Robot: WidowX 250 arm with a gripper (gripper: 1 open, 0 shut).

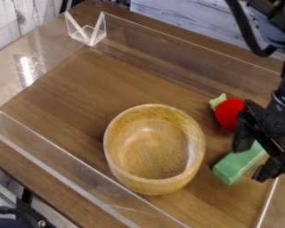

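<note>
My black gripper (256,142) hangs at the right edge, open, its fingers low over a green block (235,166) that lies on the wooden table right of the bowl. A red round object (230,114) with a green top sits just behind the fingers, partly covered by the gripper. A wooden bowl (153,130) stands empty in the lower middle. Whether the fingers touch the green block is hard to tell.
A wooden table (97,80) with clear plastic edging has free room on the left and at the back. A clear bracket (85,28) stands at the back left corner.
</note>
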